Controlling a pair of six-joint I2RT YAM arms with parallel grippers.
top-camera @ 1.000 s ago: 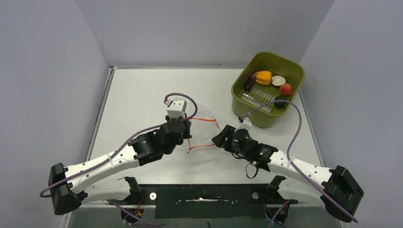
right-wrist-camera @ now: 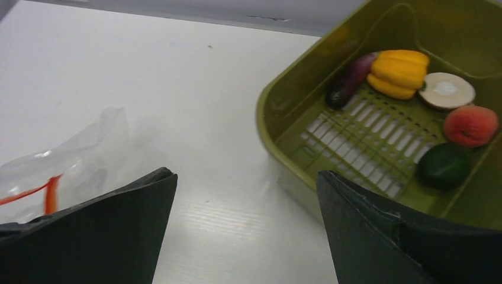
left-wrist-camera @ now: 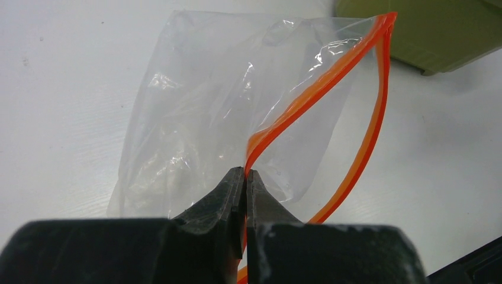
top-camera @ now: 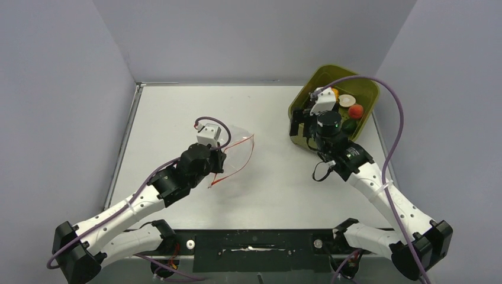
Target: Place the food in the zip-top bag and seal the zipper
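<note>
A clear zip bag with an orange zipper edge has its mouth parted into a loop. My left gripper is shut on one side of that orange edge. The green basket holds a yellow pepper, an eggplant, a white round piece, a peach and a dark green avocado-like item. In the right wrist view my right gripper is wide open and empty, at the basket's left side; from the top it covers part of the basket's near-left rim.
The white table is bare to the left of the bag and between bag and basket. Grey walls stand behind and at both sides. The basket sits in the back right corner.
The right gripper has gone from the bag's mouth up and right to the basket. The left gripper has shifted a little left with the bag, whose mouth looks narrower.
</note>
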